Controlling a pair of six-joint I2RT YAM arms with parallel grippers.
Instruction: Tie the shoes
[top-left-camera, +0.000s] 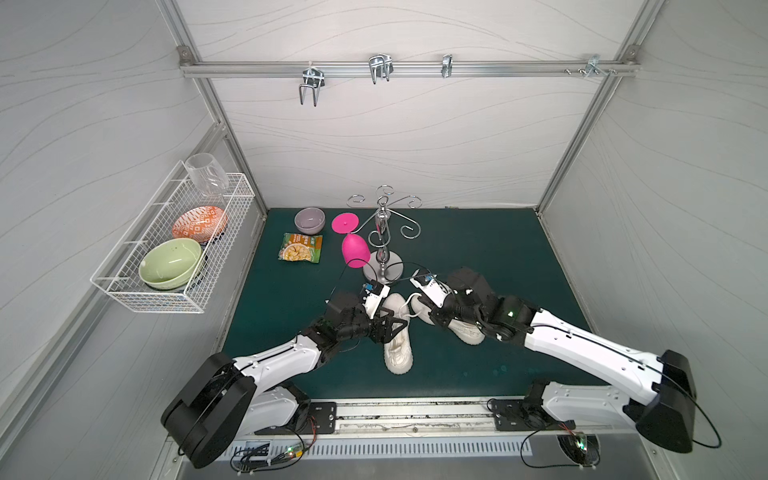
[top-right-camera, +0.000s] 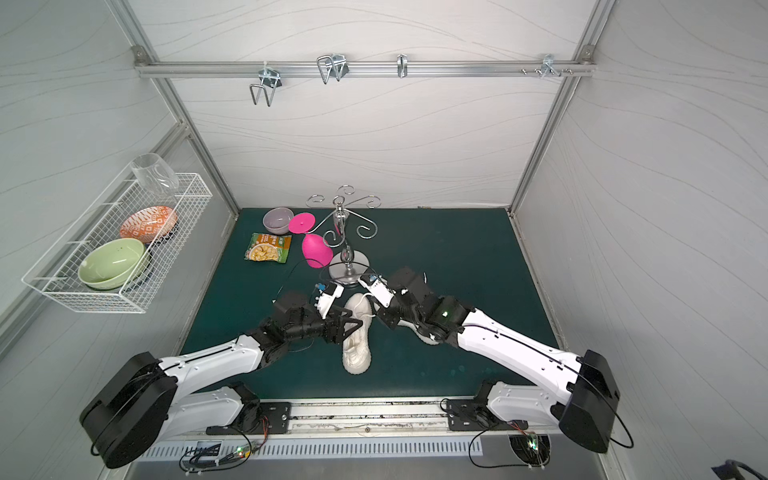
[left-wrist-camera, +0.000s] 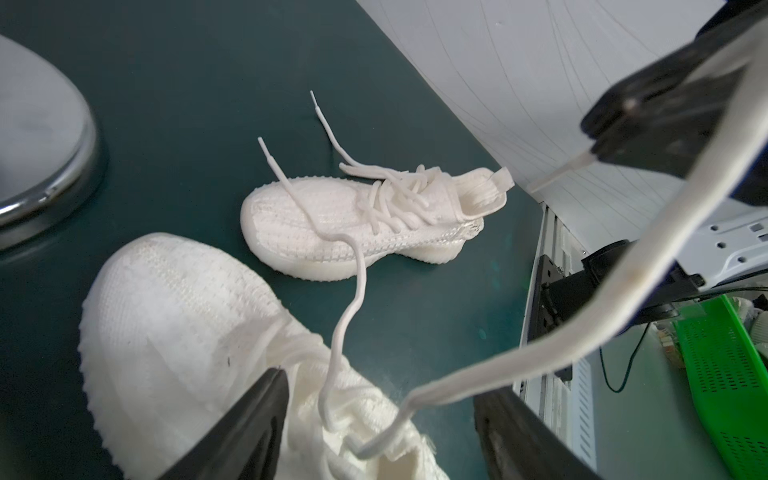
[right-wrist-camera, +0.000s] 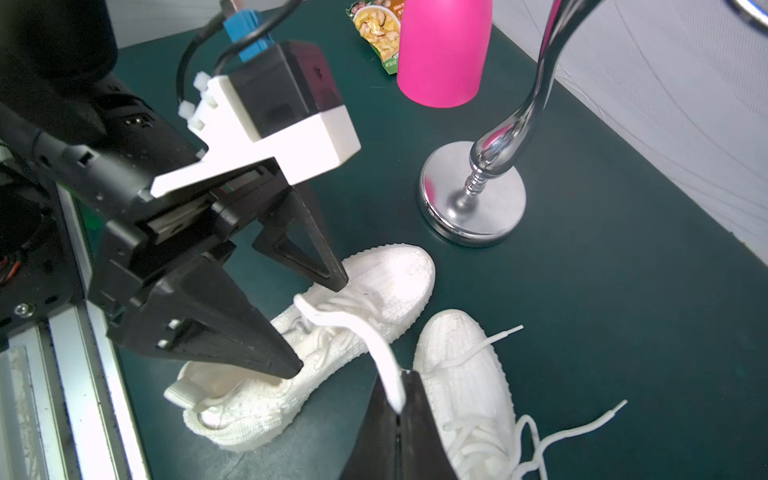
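Note:
The left white shoe (top-left-camera: 398, 352) lies toe away, with my left gripper over its laced opening. The gripper is open, one finger (left-wrist-camera: 268, 416) on each side of the lacing, with the lace running between. My right gripper is shut on a white lace (right-wrist-camera: 364, 332), pulled up from the left shoe. A short tail hangs past the right fingers in the left wrist view. Another lace end (left-wrist-camera: 304, 204) of that shoe lies loose. Beside it sits the right white shoe (left-wrist-camera: 320, 216), its lace ends (right-wrist-camera: 580, 428) loose on the table.
A chrome stand (right-wrist-camera: 472, 192) rises behind the shoes, near a pink cup (top-left-camera: 355, 249), a food packet (top-left-camera: 300, 248) and a purple bowl (top-left-camera: 309, 221). The right arm crosses above the right shoe. Clear green table (top-left-camera: 496, 248) lies at the back right.

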